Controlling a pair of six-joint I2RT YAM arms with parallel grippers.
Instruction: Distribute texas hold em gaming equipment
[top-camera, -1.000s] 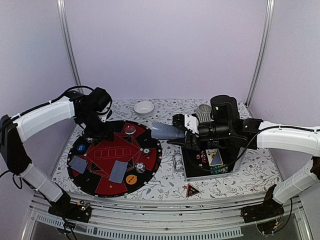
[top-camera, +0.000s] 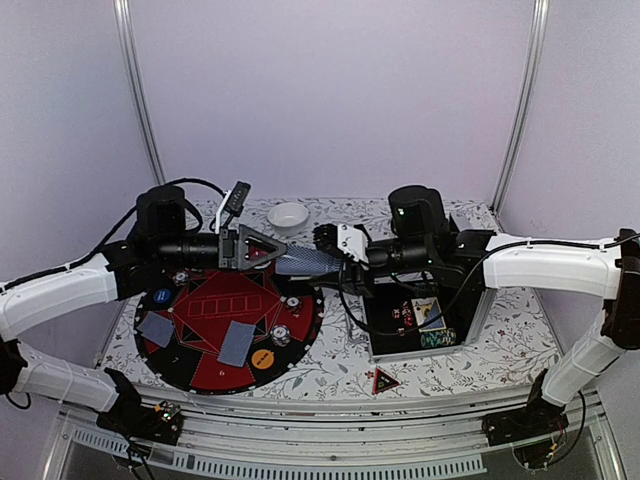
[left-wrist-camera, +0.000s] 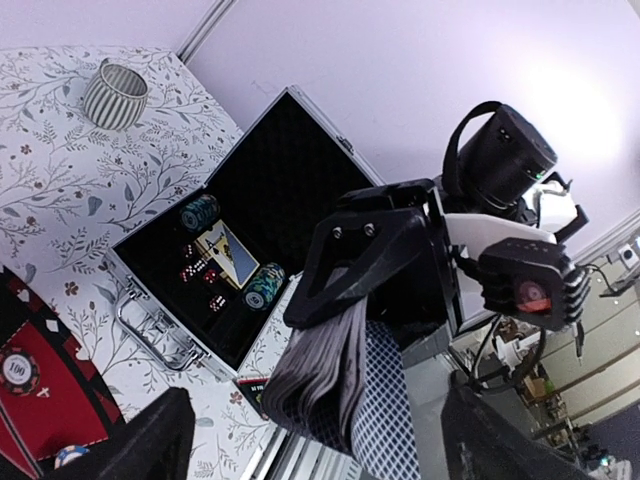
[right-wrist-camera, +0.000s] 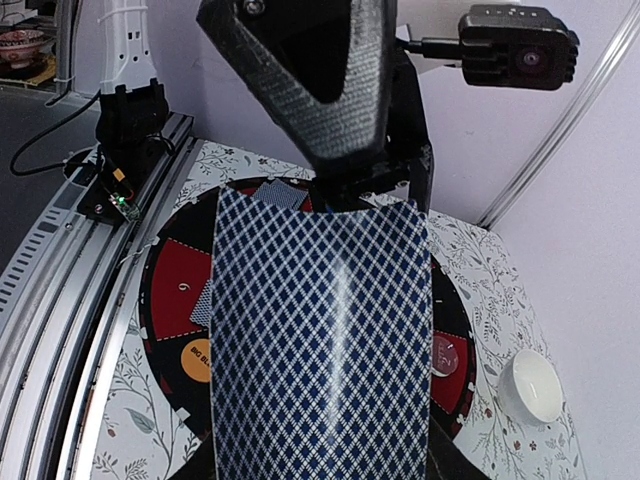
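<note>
A blue checked deck of cards is held up in my right gripper (top-camera: 330, 265), which is shut on it; in the left wrist view the deck (left-wrist-camera: 380, 400) hangs below the black fingers. My left gripper (top-camera: 260, 250) is beside the deck at its left, part open, its blurred fingertips (left-wrist-camera: 150, 450) either side of the deck's position. The round red-and-black game mat (top-camera: 205, 310) lies on the left of the table with cards and chips on it.
An open case (top-camera: 395, 345) with chips, dice and cards lies at the right. A white bowl (top-camera: 288, 215) stands at the back, and a ribbed cup (left-wrist-camera: 115, 95) near the case. Patterned table shows between mat and case.
My left gripper has risen and moved right toward the deck. My right gripper has moved left with the deck, closing the space between them.
</note>
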